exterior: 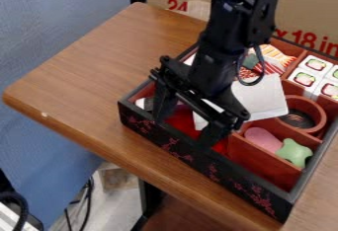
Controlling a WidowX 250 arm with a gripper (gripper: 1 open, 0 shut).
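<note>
My black gripper (188,107) reaches down into the left part of a dark box (211,166) with red inner compartments, on a wooden table (93,77). A white paper or cloth (264,99) lies in the box beside and partly behind it. The fingertips are low in the box, and whether they are shut on anything cannot be told.
The box also holds a pink oval (263,138), a green piece (295,154), a round dark dish (299,119), white packets (311,72) and a striped packet (271,59). Cardboard stands behind. The table's left half is clear; its edge borders blue padding.
</note>
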